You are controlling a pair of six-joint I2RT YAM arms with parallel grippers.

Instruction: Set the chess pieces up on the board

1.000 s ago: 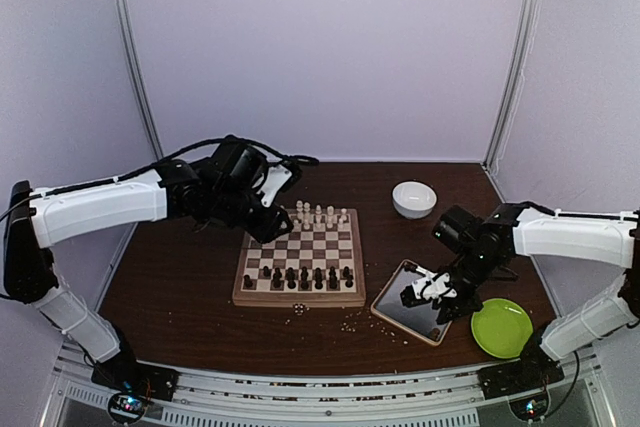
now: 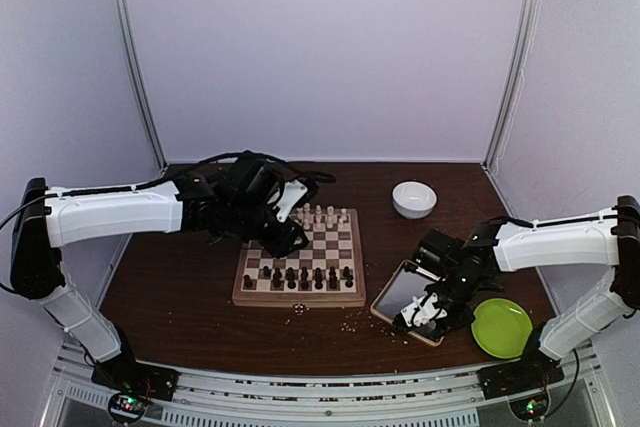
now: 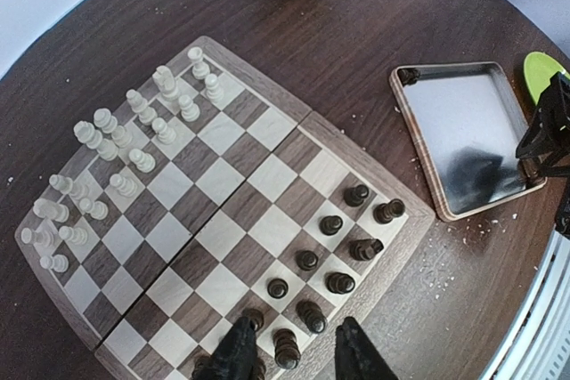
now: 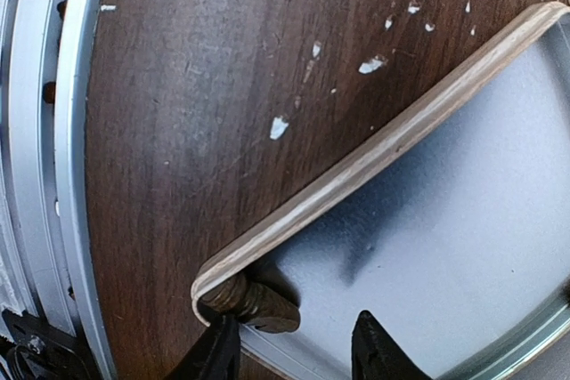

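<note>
The chessboard (image 2: 300, 302) lies at the middle left, with white pieces (image 3: 111, 126) along one side and dark pieces (image 3: 340, 283) along the other. Over the board hangs my left gripper, its fingers apart; dark pieces show beyond the gap, and none is gripped. A dark piece (image 4: 267, 309) lies on its side in a corner of the tray (image 4: 427, 122). Just short of that piece stands my right gripper, open and empty, with the piece nearer its left finger. Another dark piece (image 3: 409, 75) lies in the tray's far corner.
A white bowl (image 2: 414, 199) stands at the back right, and a green plate (image 2: 502, 328) sits right of the tray. Small pale flecks (image 2: 352, 322) are scattered on the table between board and tray. The back table area between board and bowl is clear.
My right gripper has moved left and toward the front, down over the tray's front corner. The left arm has shifted right over the board.
</note>
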